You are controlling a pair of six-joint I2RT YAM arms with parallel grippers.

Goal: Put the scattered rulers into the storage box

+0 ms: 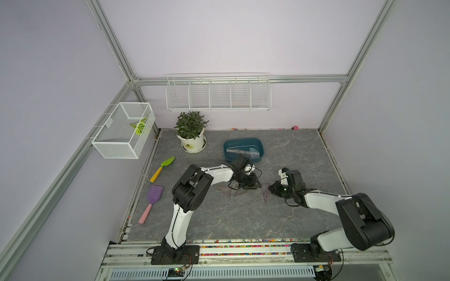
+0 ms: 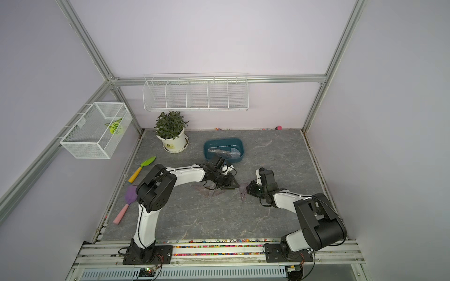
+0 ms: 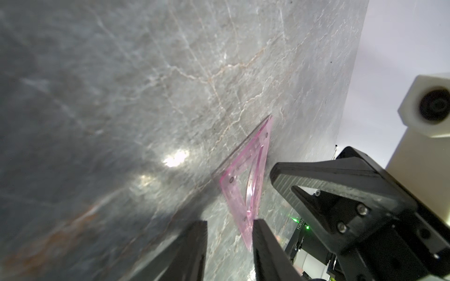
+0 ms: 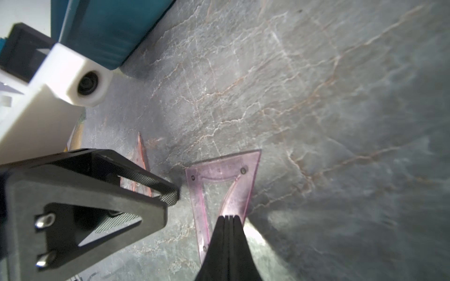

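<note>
A pink transparent triangle ruler [image 3: 255, 192] lies flat on the table, between my grippers [image 1: 264, 192] in the top left view. My left gripper is part open, low over the table beside it. My right gripper is shut, its tips over that ruler's lower part. A second pink ruler [image 4: 140, 157] lies farther left, partly hidden by the gripper body. The teal storage box [image 1: 243, 145] stands behind, with clear rulers [image 1: 241, 151] in it.
A potted plant [image 1: 190, 131] stands back left. A green trowel [image 1: 166, 163] and a purple spatula [image 1: 154, 194] lie along the left. Wire baskets [image 1: 218, 93] hang on the walls. The right rear table is clear.
</note>
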